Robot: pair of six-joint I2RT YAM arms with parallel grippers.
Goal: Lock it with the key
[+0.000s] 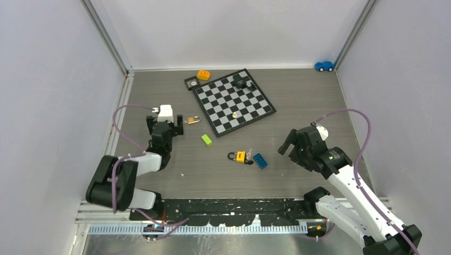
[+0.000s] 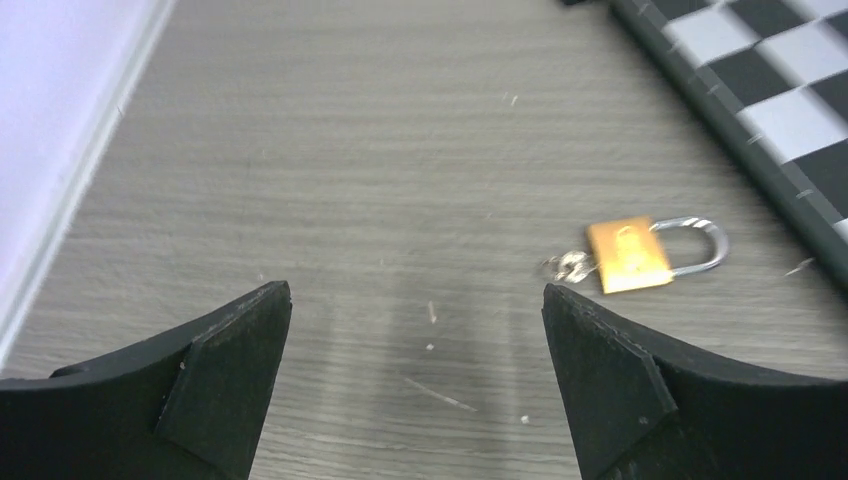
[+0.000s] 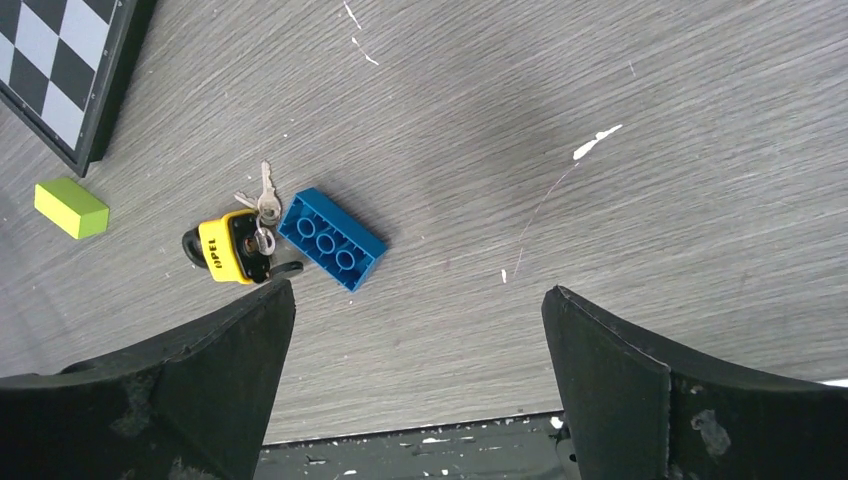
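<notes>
A small brass padlock (image 2: 628, 255) with its keys (image 2: 571, 266) lies on the table left of the chessboard; my left gripper hangs just left of it, open and empty. A larger yellow padlock (image 3: 223, 250) with a black shackle and two keys (image 3: 267, 201) lies at the front middle, beside a blue brick (image 3: 330, 238). My right gripper is open above the bare table to the right of these, nothing between its fingers.
The chessboard (image 1: 220, 100) fills the back middle, with dark objects and a pale piece on it. A green block (image 1: 207, 139), an orange block (image 1: 203, 75), a dark square object (image 1: 192, 83) and a blue toy car (image 1: 324, 66) lie around it. The table's right is clear.
</notes>
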